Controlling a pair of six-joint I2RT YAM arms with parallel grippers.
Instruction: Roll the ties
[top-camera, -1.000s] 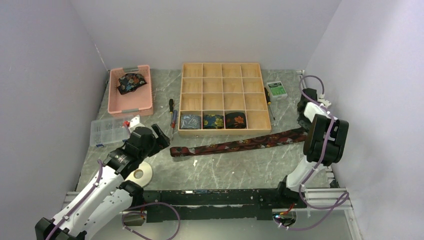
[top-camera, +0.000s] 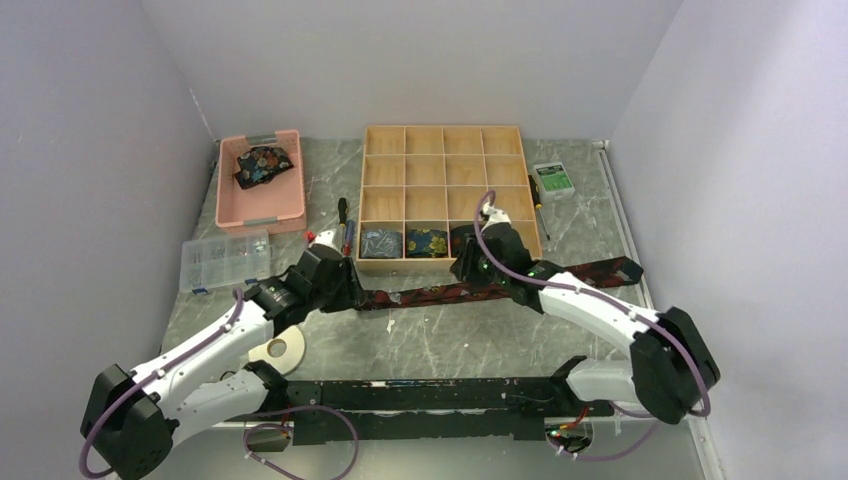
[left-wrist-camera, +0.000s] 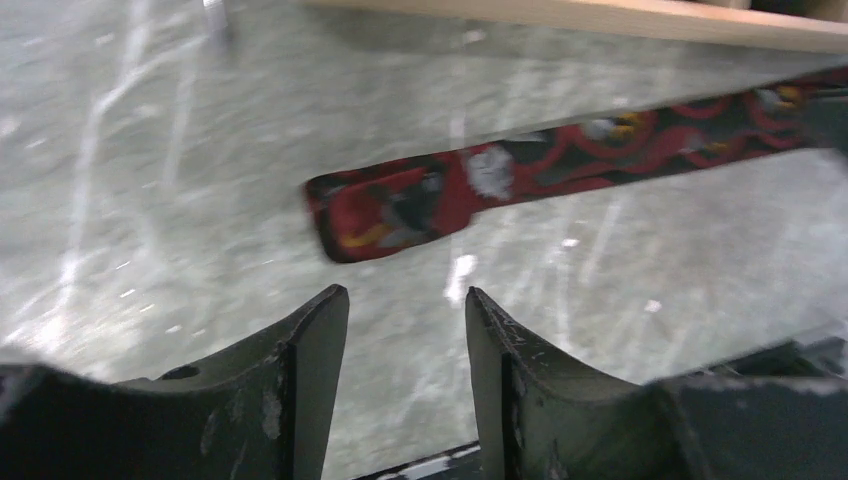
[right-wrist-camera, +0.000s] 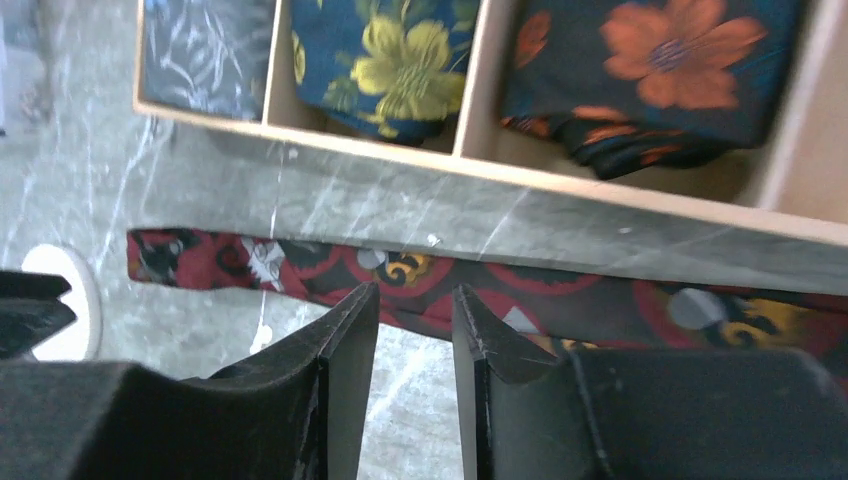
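Observation:
A dark red patterned tie (top-camera: 430, 296) lies stretched out flat along the front of the wooden box. Its left end (left-wrist-camera: 390, 212) appears folded over in the left wrist view. My left gripper is part open above the table near that end, nothing between its fingers. Over the middle of the tie hangs my right gripper, also part open and empty, with the cloth showing beyond its fingertips. In the box's front row sit a grey tie (top-camera: 381, 243), a blue floral tie (top-camera: 427, 243) and a black tie with orange flowers (right-wrist-camera: 650, 70), the last partly hidden from above.
The wooden box (top-camera: 444, 265) stands just behind the tie. A pink basket (top-camera: 232, 205) with dark cloth, a clear case (top-camera: 225, 262) and a tape roll (top-camera: 290, 352) are at the left. Screwdrivers (top-camera: 348, 238) flank the box. The front middle table is clear.
My right arm has swung left from the far right edge to the middle of the tie. My left gripper has moved right to the tie's left end, which had shifted slightly rightward.

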